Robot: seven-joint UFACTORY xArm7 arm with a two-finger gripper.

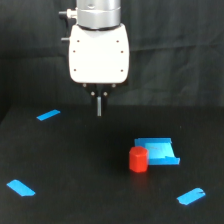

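Note:
My gripper [99,112] hangs upright above the back of the dark table, left of the middle. Its fingers are together under the white hand, with nothing visible between them. On the table to the right stands a red cylinder-like object [138,159]. Directly behind it is a bright blue tray-like object [162,152], partly hidden by the red one. The gripper is well apart from both, higher up and to their left.
Flat blue pieces lie on the table: one at the back left [48,115], another at the front left [20,188] and a third at the front right [191,196]. The table's middle and front centre are clear. A dark curtain [175,60] hangs behind.

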